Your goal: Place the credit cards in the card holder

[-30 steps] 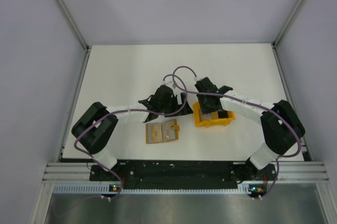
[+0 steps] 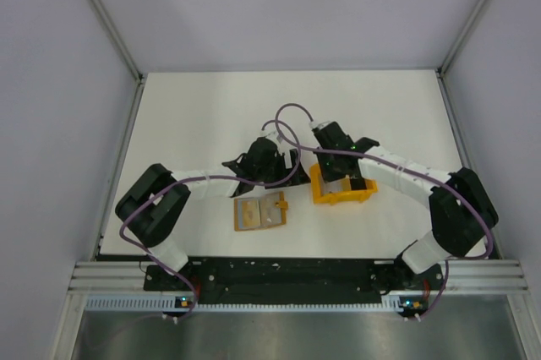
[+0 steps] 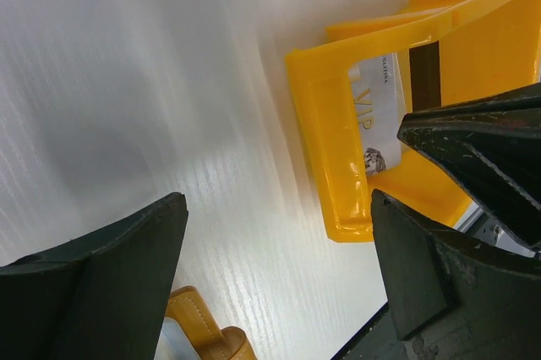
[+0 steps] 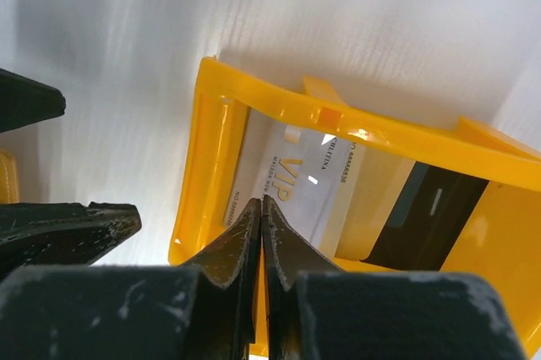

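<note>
A white VIP card leans against the left end inside the yellow box; it also shows in the left wrist view. My right gripper is shut, its tips together in front of the card and nothing between them. The card is outside the fingers. My left gripper stands open and empty to the left of the box, its fingers (image 3: 127, 267) wide apart. The brown card holder (image 2: 260, 226) lies open on the table, nearer the front; only its corner (image 3: 199, 318) shows in the left wrist view.
A dark card (image 4: 427, 216) stands further right in the yellow box, with an empty-looking section beyond it. The box's raised rim (image 4: 372, 128) borders the cards. White table (image 2: 203, 106) behind the arms is clear.
My right gripper snapped shut without catching the white VIP card, which is still in the yellow box. The left arm is still.
</note>
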